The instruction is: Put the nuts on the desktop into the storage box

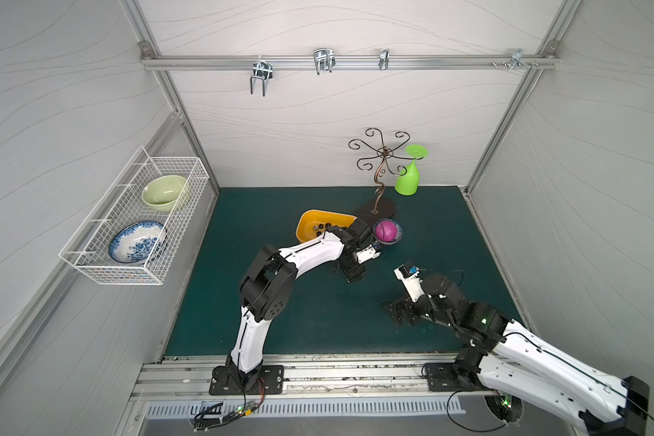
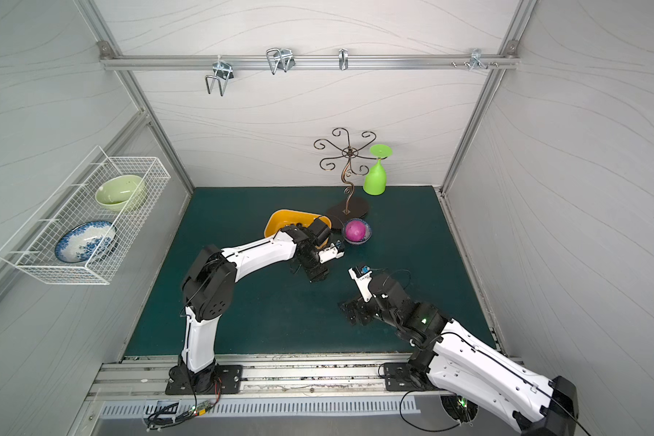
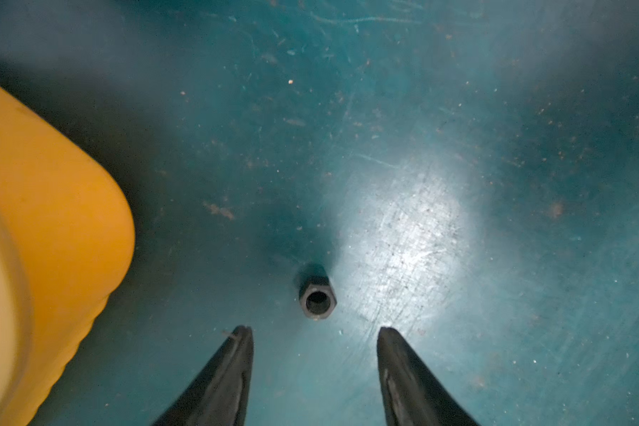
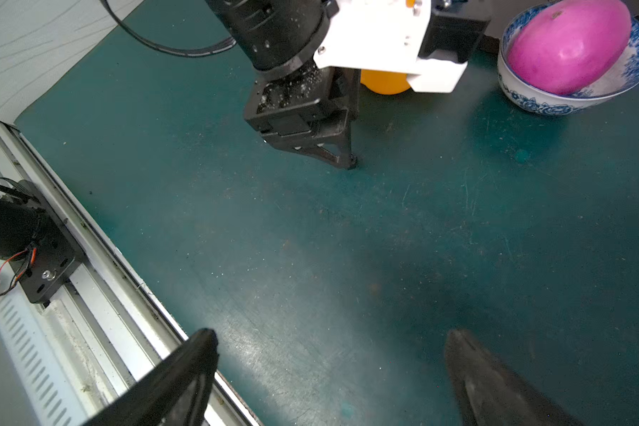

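A small dark hex nut stands on the green desktop, its hole facing the camera in the left wrist view. My left gripper is open and low over the desk, with the nut lying just ahead of the gap between its fingertips. The yellow storage box is behind the left gripper, partly covered by the arm; several nuts show inside. Its outer wall fills the left side of the left wrist view. My right gripper hangs open and empty above the front right of the desk.
Right of the box sits a blue-and-white bowl holding a pink fruit. Behind are a metal stand and a green vase. A wire basket hangs on the left wall. The front of the desk looks clear.
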